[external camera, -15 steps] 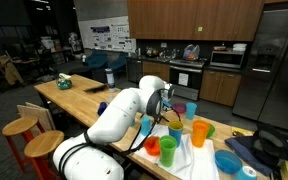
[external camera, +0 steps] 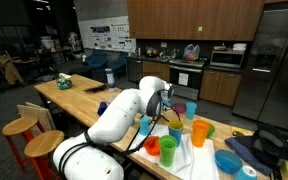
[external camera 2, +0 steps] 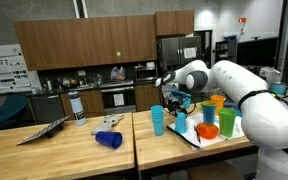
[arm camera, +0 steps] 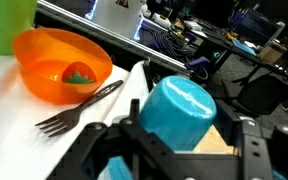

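In the wrist view, a light blue cup (arm camera: 180,108) sits between the dark fingers of my gripper, which is shut on it. Its rounded end faces the camera, and its lower part is hidden by the fingers. Seen from exterior view 1, the gripper (external camera: 167,98) is above the far part of the wooden counter. In exterior view 2 the gripper (external camera 2: 172,88) is small, so the cup's height over the counter is hard to judge.
An orange bowl (arm camera: 62,66) holding a red strawberry (arm camera: 79,73) lies near a dark fork (arm camera: 81,108) on white cloth. Blue cups (external camera 2: 157,120), a green cup (external camera: 167,151) and an orange cup (external camera: 200,132) crowd the counter. The counter's left side (external camera 2: 44,145) is mostly clear.
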